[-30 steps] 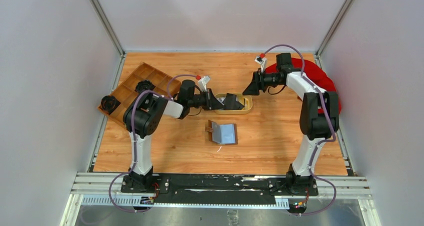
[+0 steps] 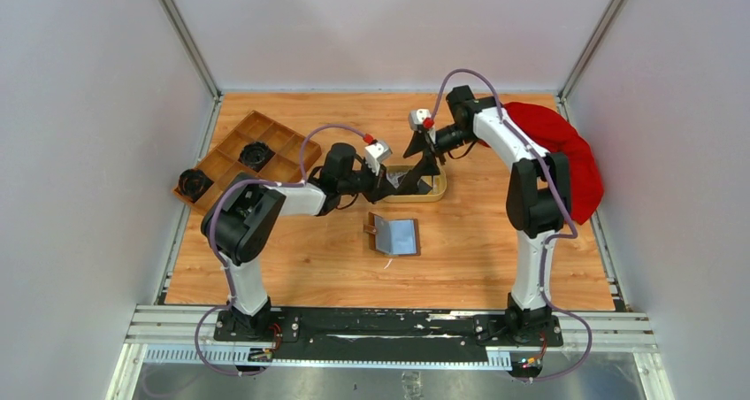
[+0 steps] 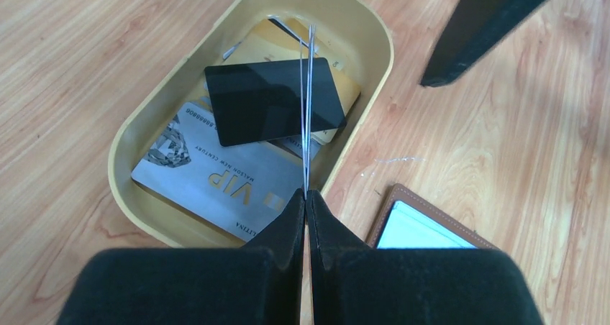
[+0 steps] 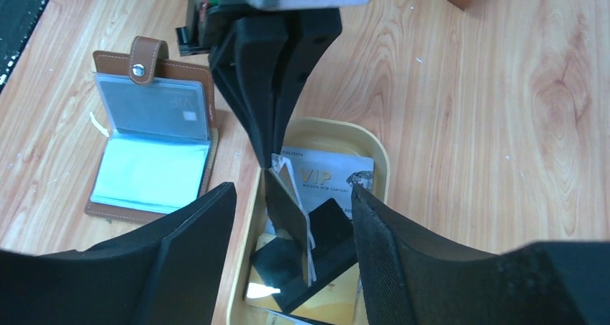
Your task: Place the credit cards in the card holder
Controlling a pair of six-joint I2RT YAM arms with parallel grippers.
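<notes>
My left gripper is shut on a thin dark card, which stands out edge-on from its tips in the left wrist view. Two pale edges show there, so it may be more than one card. Open around that card, one finger on each side, is my right gripper; neither finger appears to touch it. Below, a beige tray (image 3: 122, 149) holds several cards, among them a black card (image 3: 266, 102) and a silver VIP card (image 3: 216, 174). The brown card holder (image 4: 151, 170) lies open beside the tray, its clear sleeves showing.
A wooden compartment box (image 2: 243, 134) with black coils sits at the back left, and a red cloth (image 2: 575, 165) lies at the right. Bare table surrounds the card holder. The two grippers are close together over the tray.
My right gripper has come left and turned, opening its fingers, until it reached the held card over the tray. The left gripper has shifted slightly right with the card; its wrist has turned.
</notes>
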